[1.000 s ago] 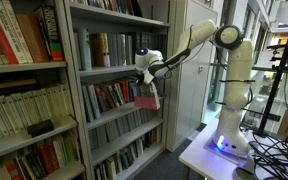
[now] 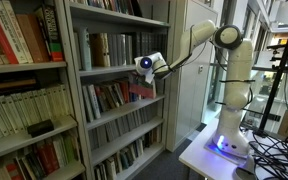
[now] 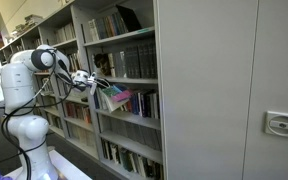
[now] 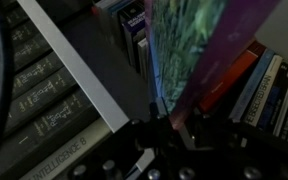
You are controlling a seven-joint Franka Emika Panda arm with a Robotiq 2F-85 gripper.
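A thin book with a colourful green and purple-edged cover [image 4: 199,45] is pinched by my gripper, which is shut on its near edge. In the wrist view the book rises from the fingertips and hides part of the shelf behind. In exterior view 2 the pale, tilted book [image 3: 112,98] is at the front of the bookcase's middle shelf, beside the gripper [image 3: 97,86]. Only a small reddish part of the book [image 2: 141,90] shows in exterior view 1. Whether it touches the shelf or its neighbours I cannot tell.
Books [image 4: 264,92] stand to the right of the held book, with more dark-spined ones [image 4: 44,95] beyond a pale shelf edge [image 4: 76,68] on the left. A white table [image 2: 206,158] stands by the arm's base.
The held book has moved left and slightly up toward the shelf, and its cover has turned, showing less to exterior view 1. My gripper stays shut on it.
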